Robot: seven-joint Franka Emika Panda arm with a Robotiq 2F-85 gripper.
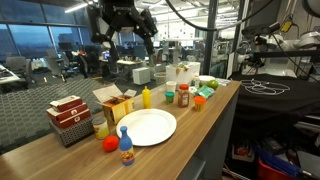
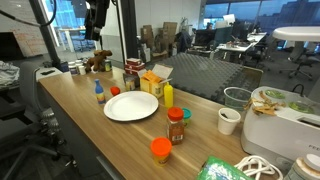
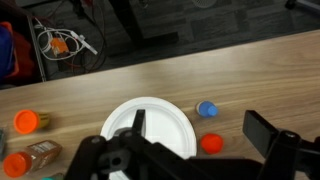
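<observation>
High over the counter hangs my gripper, its two dark fingers wide apart with nothing between them. In the wrist view a white plate (image 3: 160, 112) lies below, partly covered by the left finger (image 3: 137, 125). A blue-capped bottle (image 3: 206, 108) and a red ball-like item (image 3: 211, 143) show in the gap between the fingers, well below them. In exterior view 1 the bottle (image 1: 126, 150) stands at the plate's near left, with the red item (image 1: 110, 144) beside it.
A cardboard box (image 1: 115, 103), stacked red boxes (image 1: 70, 115) and a yellow bottle (image 1: 146, 98) stand behind the plate. A red-brown jar (image 2: 175, 125), an orange-lidded container (image 2: 161, 150) and a white cup (image 2: 228, 121) stand farther along. Bare wood borders the counter's front edge.
</observation>
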